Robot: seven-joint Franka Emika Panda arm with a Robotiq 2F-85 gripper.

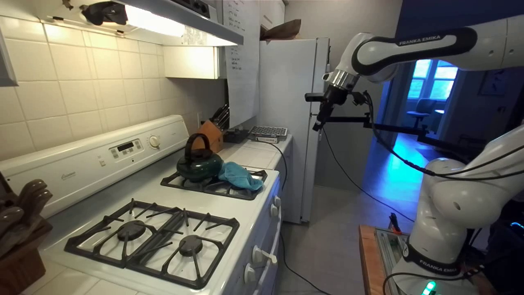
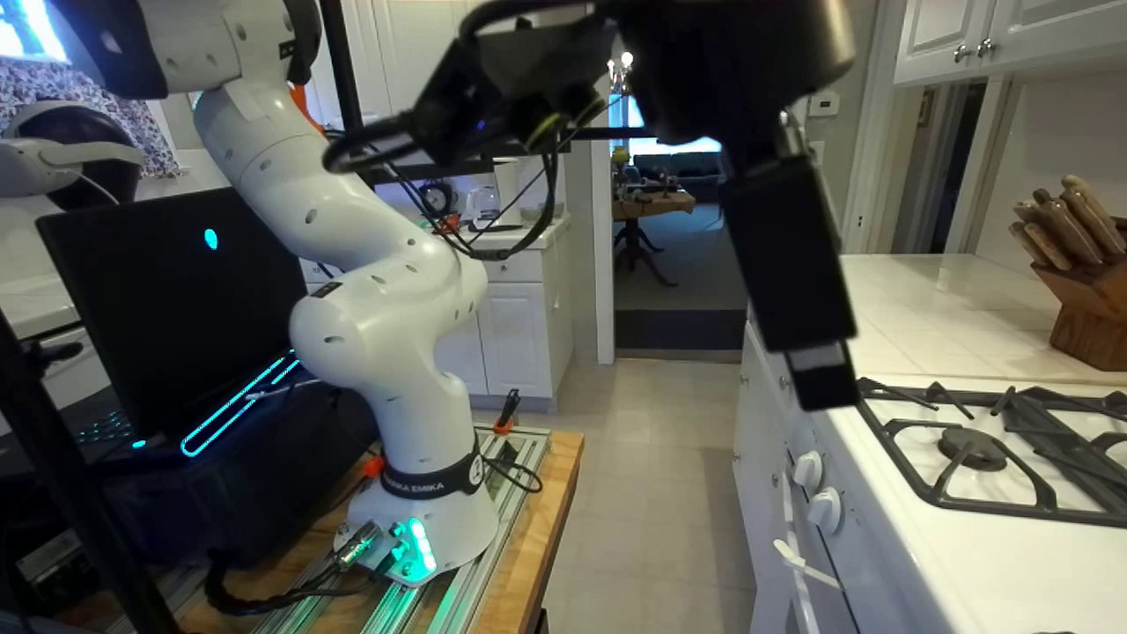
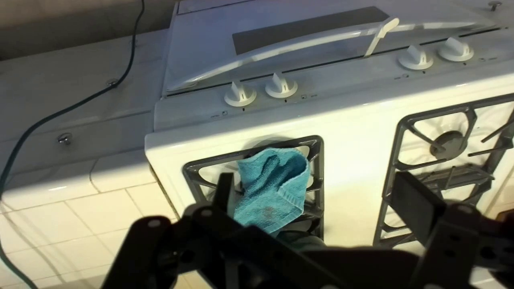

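A crumpled blue cloth (image 3: pixel 274 192) lies on the stove's rear-right grate in exterior view 1, draped against the dark green kettle (image 1: pixel 199 166). The wrist view looks down on the cloth, and only a dark sliver of the kettle shows below it. My gripper is open, its two fingers wide apart with nothing held between them. In exterior view 1 the gripper (image 1: pixel 319 125) hangs high over the floor, to the right of the stove and well clear of the cloth. Exterior view 2 shows a dark finger (image 2: pixel 792 264) up close.
The white stove (image 1: pixel 147 196) has bare burner grates (image 1: pixel 157 241) at the near end and knobs (image 3: pixel 241 94) along its front. Knife blocks (image 1: pixel 208 135) stand at both ends. A range hood (image 1: pixel 196 22) overhangs the stove. Open floor lies between the stove and my base.
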